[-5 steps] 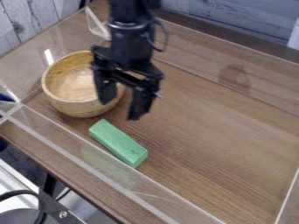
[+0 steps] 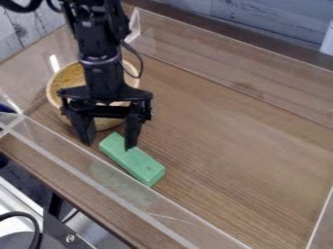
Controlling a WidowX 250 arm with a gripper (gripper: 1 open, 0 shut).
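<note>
My black gripper (image 2: 107, 128) hangs at the left of the camera view, open, with one finger to the left and one to the right, low over the near side of a tan bowl (image 2: 62, 78). The arm above it hides much of the bowl. A green rectangular block (image 2: 138, 165) lies on the wooden table just below and right of the gripper. Whether the fingers touch the bowl or block is unclear.
The wooden table (image 2: 235, 117) is clear across the middle and right. A transparent edge or strip runs along the near left, with a black cable (image 2: 33, 224) at the bottom left corner.
The arm has swung left from the middle of the table to in front of the bowl, now covering more of it. The green block and bowl look unmoved.
</note>
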